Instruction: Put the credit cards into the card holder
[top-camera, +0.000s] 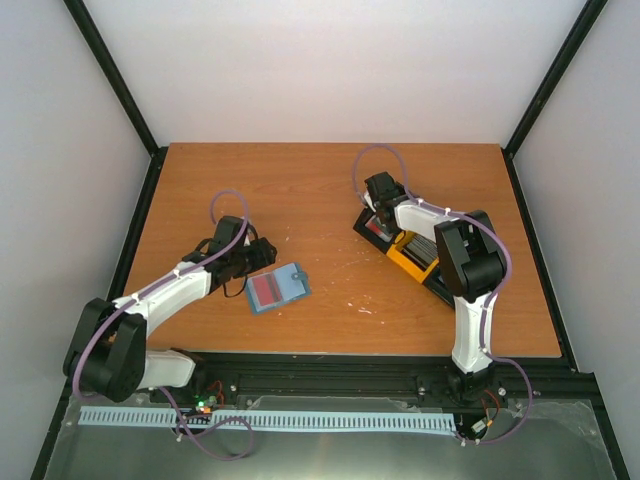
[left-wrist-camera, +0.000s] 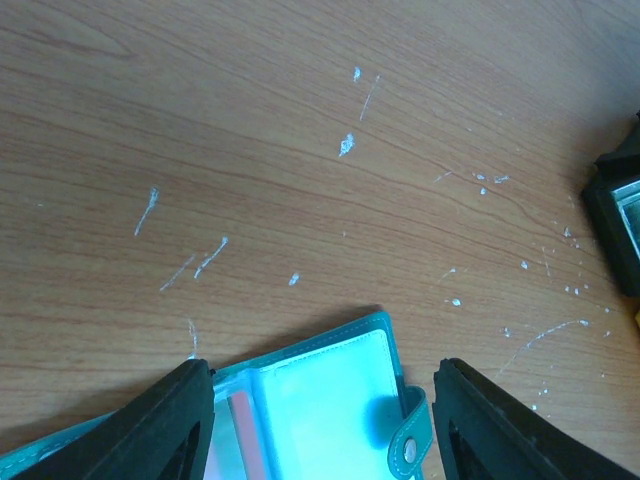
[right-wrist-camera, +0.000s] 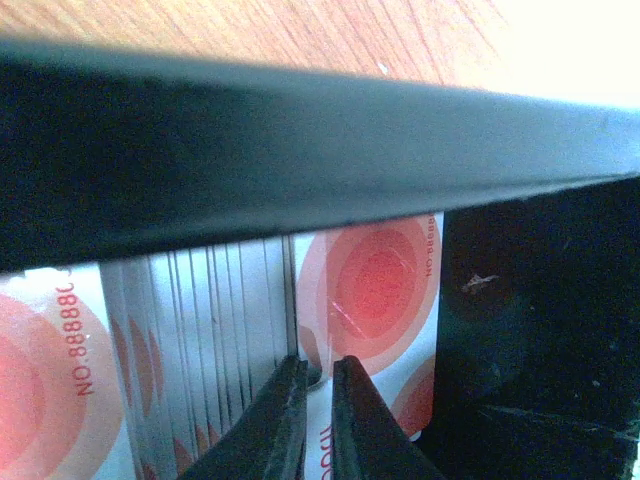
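The blue card holder (top-camera: 292, 282) lies spread on the table at left centre, with pinkish card pockets on its left half. My left gripper (top-camera: 268, 255) hovers just behind it; in the left wrist view its fingers (left-wrist-camera: 170, 425) stand wide apart with nothing between them. Credit cards with red circles (right-wrist-camera: 380, 285) lie in the black box, beside a row of cards on edge (right-wrist-camera: 225, 320). My right gripper reaches into the box at a card's edge. Its fingertips are close together, and whether a card is between them is unclear.
The black box with a yellow middle section (top-camera: 405, 264) stands slantwise at right, partly under the right arm. Its dark rim (right-wrist-camera: 300, 145) crosses the right wrist view. Bare table (top-camera: 325, 300) separates holder and box.
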